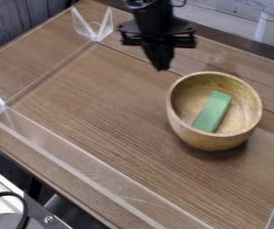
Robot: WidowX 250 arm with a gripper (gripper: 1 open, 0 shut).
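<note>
A wooden bowl (182, 125) sits on the right half of the wooden table, with a green rectangular block (211, 112) lying inside it. The dark robot gripper (161, 63) hangs at the top centre, above and behind the bowl's left side, clear of it. Its fingertips point down and look shut, with nothing visible between them.
Clear plastic guards line the table (80, 107) along the top left and lower left edges. The left and front of the surface are bare. A dark cable lies at the lower left corner, off the table.
</note>
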